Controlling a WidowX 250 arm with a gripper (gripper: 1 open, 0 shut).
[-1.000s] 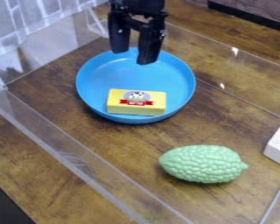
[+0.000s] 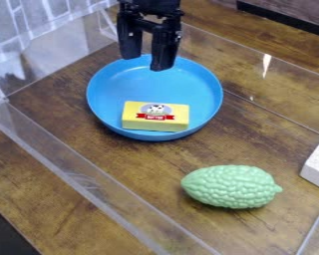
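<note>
My black gripper (image 2: 148, 60) hangs at the top of the view over the back part of a blue plate (image 2: 115, 82), its two fingers apart and pointing down with nothing visible between them. On the front half of the plate lies a yellow butter box (image 2: 155, 116) with a cow label. A green bumpy melon (image 2: 231, 186) lies on the wooden table at the lower right, off the plate.
A white block (image 2: 318, 162) sits at the right edge. Clear plastic walls border the table area at the left and lower sides. Bare wood (image 2: 83, 179) shows left of the melon and right of the plate.
My gripper has shifted slightly to the left since about a second ago. The box, plate and melon have not moved.
</note>
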